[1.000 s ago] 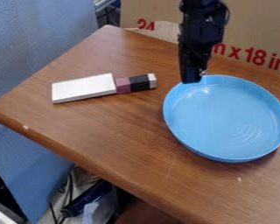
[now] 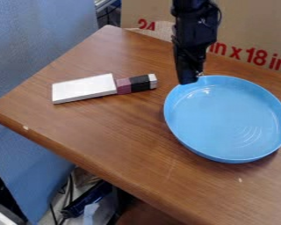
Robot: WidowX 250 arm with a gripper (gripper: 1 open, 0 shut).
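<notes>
A black gripper (image 2: 190,70) points down at the back rim of a light blue round plate (image 2: 225,123), touching it or just above; whether its fingers are open or shut is too dark to tell. To the plate's left lies a white bar with a pink and black end (image 2: 87,88), apart from the plate, on the wooden table.
A cardboard box (image 2: 154,18) stands behind the table (image 2: 96,132). The table's left edge drops away to a blue padded surface (image 2: 25,53) and clutter below. Bare wood lies in front of the bar.
The gripper has shifted very slightly near the plate's back rim; the plate and bar look unmoved.
</notes>
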